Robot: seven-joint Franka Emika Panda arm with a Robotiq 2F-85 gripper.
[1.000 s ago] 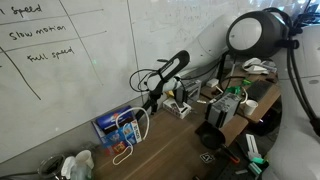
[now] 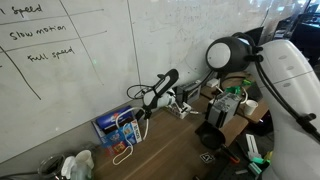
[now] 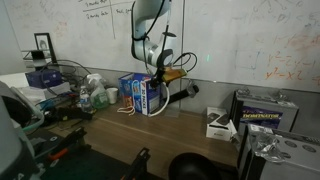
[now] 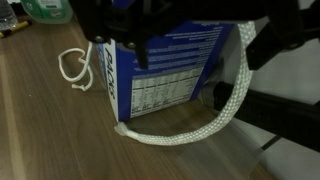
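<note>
A blue box [image 4: 165,85] with a printed white label stands on the wooden table, close to the whiteboard wall. Over it runs a white rope [image 4: 190,132], one end of which lies on the table in front of the box; another length curls at the box's left in the wrist view. My gripper [image 2: 150,101] is at the box's top right in exterior view 1. Its dark fingers [image 4: 133,28] are apart in the wrist view, and the rope passes close to the right-hand one. Whether they touch the rope cannot be made out.
A black pan [image 3: 190,166] sits near the table's front. A white box [image 3: 220,124] and a Dominator box [image 3: 265,112] stand to the right in exterior view 2. Bottles and cups [image 3: 98,95] crowd the left. The table's middle is clear.
The arm has come down and to the left in exterior view 1, bringing my gripper nearer the box and the rope. The box appears unmoved.
</note>
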